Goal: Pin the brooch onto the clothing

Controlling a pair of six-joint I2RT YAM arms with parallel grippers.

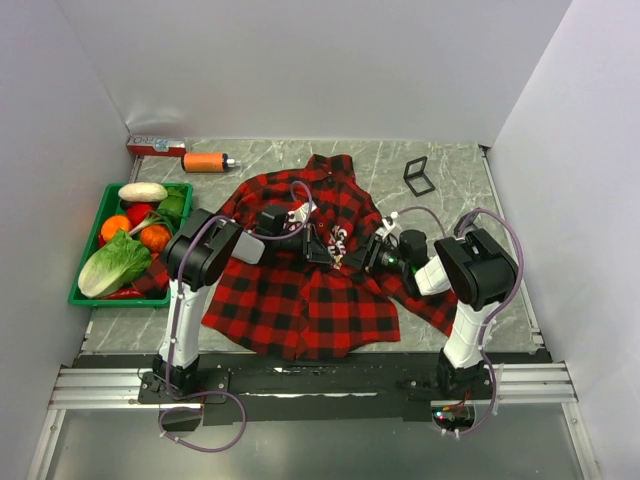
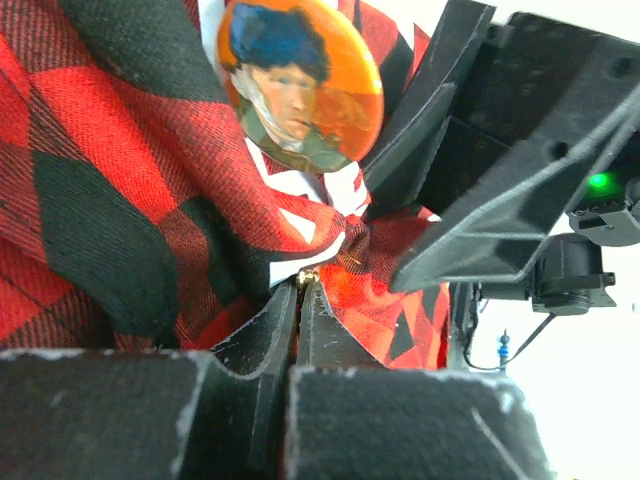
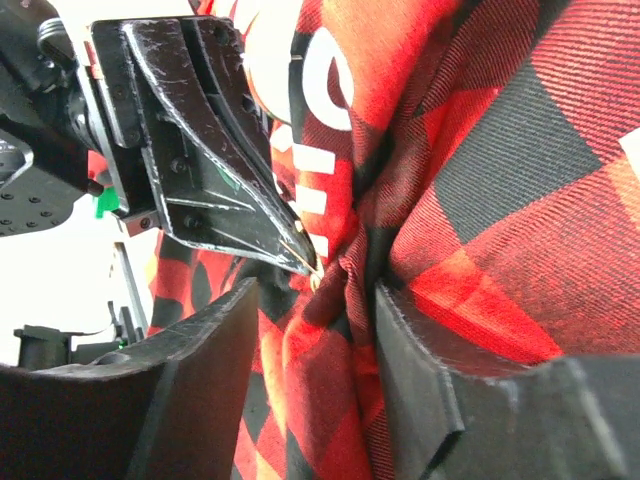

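Observation:
A red-and-black checked shirt lies spread on the table, its cloth bunched between both grippers. Against it in the left wrist view rests a round glossy badge with a painted portrait; whether it is fastened cannot be told. My left gripper is shut on a small gold metal piece at a fold of the cloth. That gold piece also shows at the left fingertips in the right wrist view. Just below it, my right gripper is part open, its fingers either side of a raised red fold.
A green basket of vegetables stands at the left, close to the left arm. Behind the shirt are an orange bottle and a red box. A small black stand is at the back right.

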